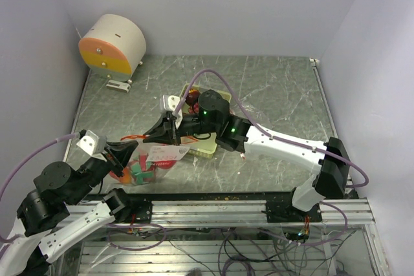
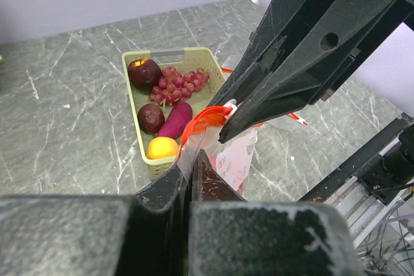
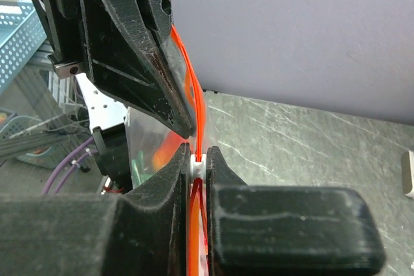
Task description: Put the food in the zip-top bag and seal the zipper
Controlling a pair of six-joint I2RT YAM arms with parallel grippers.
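A clear zip top bag with an orange zipper rim hangs at the table's front left, red, green and orange food showing inside it. My left gripper is shut on the bag's edge near one end of the zipper. In the left wrist view the clear film runs into its fingertips. A little to the right, my right gripper is shut on the zipper's small white slider, with the orange zipper running through its tips. The two grippers stand close together.
Behind the bag sits a pale green basket holding grapes, a lemon, a purple root and dark round fruits. A rounded cream box stands at the back left. The table's right side is clear.
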